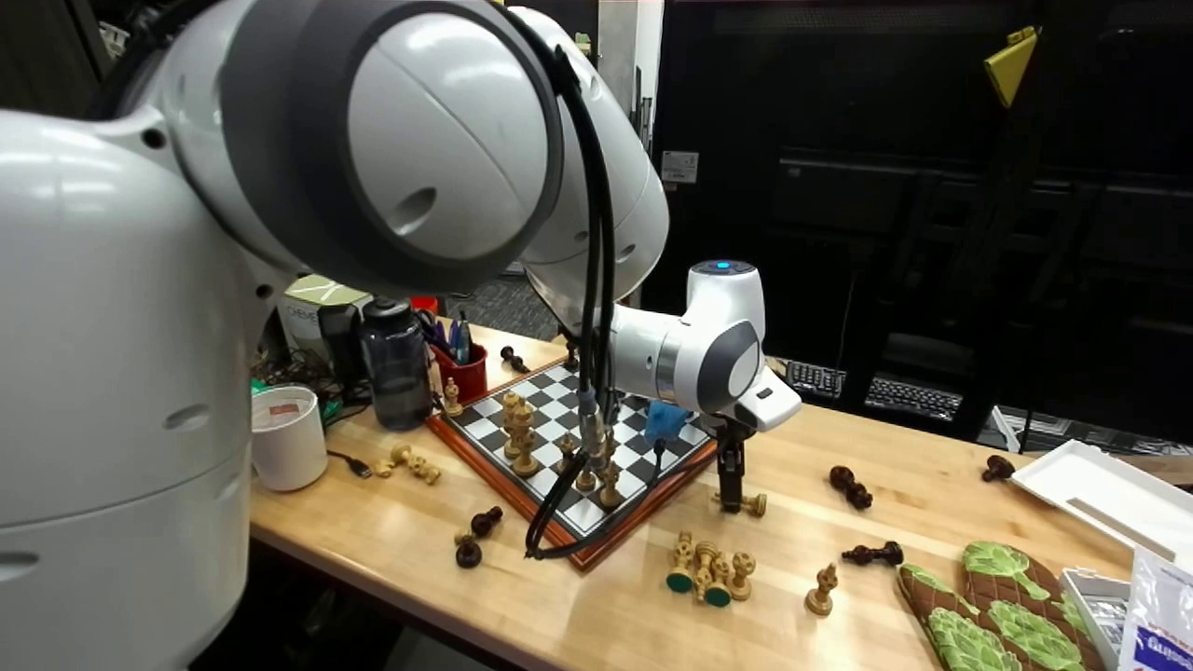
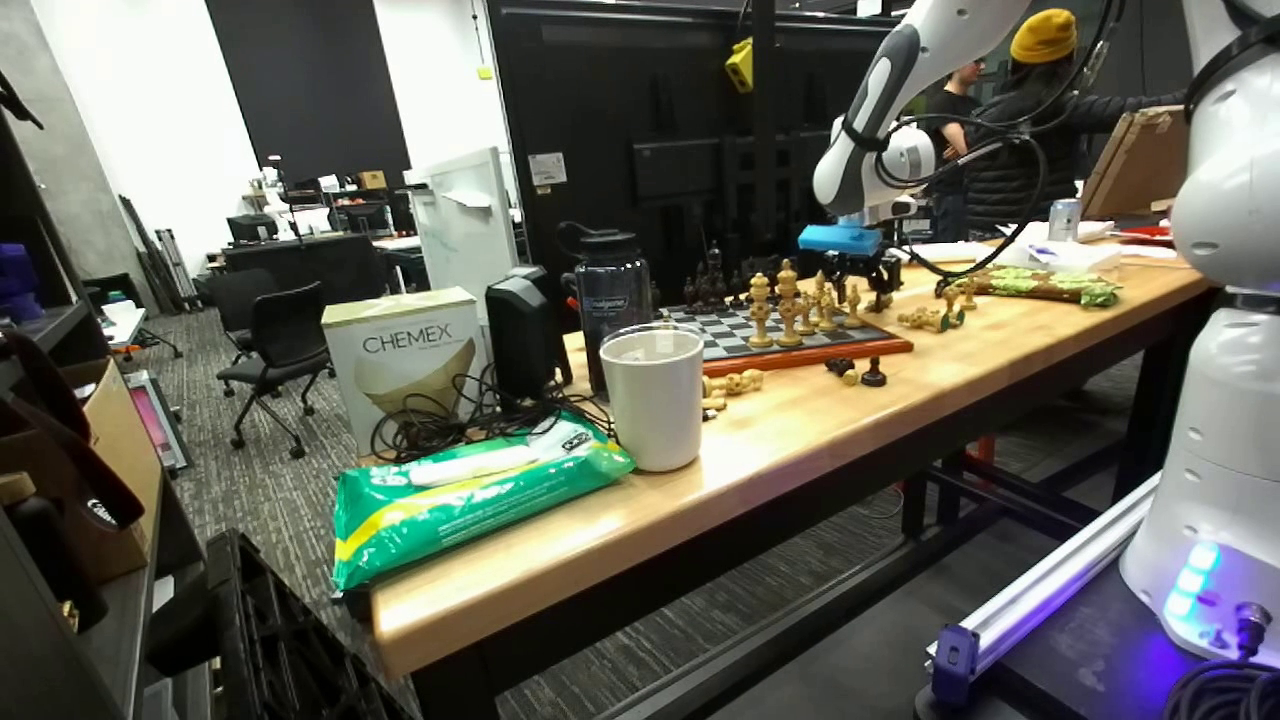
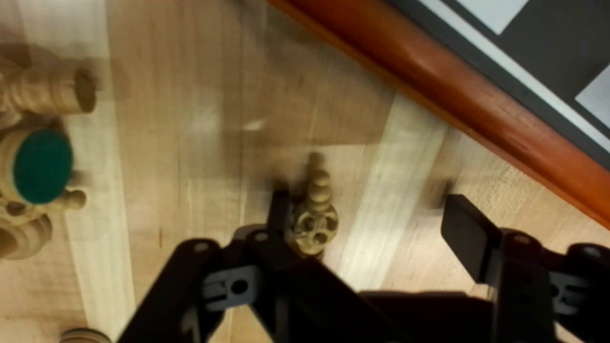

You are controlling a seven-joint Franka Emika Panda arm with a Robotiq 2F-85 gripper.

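My gripper is low over the table, its fingers apart, with the left finger (image 3: 279,214) right beside a lying light wooden chess piece (image 3: 314,228). The piece's ball-shaped head and pointed tip show between the fingers, nearer the left one; its lower part is hidden behind the gripper. Whether the left finger touches it I cannot tell. In exterior view 1 the same piece (image 1: 756,505) lies on its side at the fingertips, right of the chessboard (image 1: 593,555). Several light pieces (image 1: 522,453) stand on that board.
A cluster of light pieces (image 1: 712,572) lies close to the gripper, nearer the front edge. One light piece (image 1: 822,591) stands alone, with dark pieces (image 1: 852,487) lying farther right. The board's raised red-brown border (image 3: 434,85) runs near the right finger. Patterned mitts (image 1: 1007,604) lie at the right.
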